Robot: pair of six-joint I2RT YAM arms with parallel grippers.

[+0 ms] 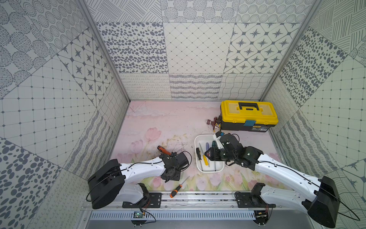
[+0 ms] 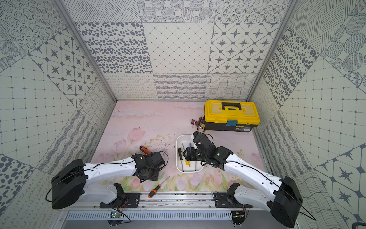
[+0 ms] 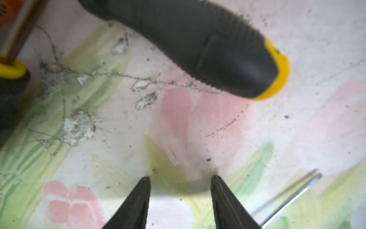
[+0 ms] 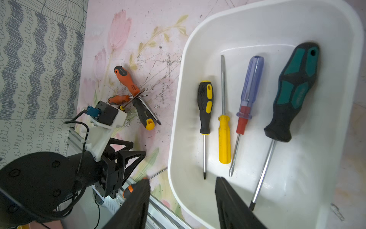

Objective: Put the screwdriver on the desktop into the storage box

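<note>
My left gripper hangs open, low over the desktop, with nothing between its fingers. Ahead of it lies a black-yellow screwdriver handle (image 3: pixel 232 61); a thin steel shaft (image 3: pixel 293 198) is at lower right. An orange screwdriver (image 1: pixel 163 149) lies behind the left gripper in the top views, another orange-black one (image 1: pixel 175 191) at the front edge. My right gripper is open above the white box (image 4: pixel 177 126), which holds several screwdrivers.
A yellow-lidded toolbox (image 1: pixel 247 114) stands at the back right, with a dark cluster of small items (image 1: pixel 213 122) beside it. The back left of the desktop is clear.
</note>
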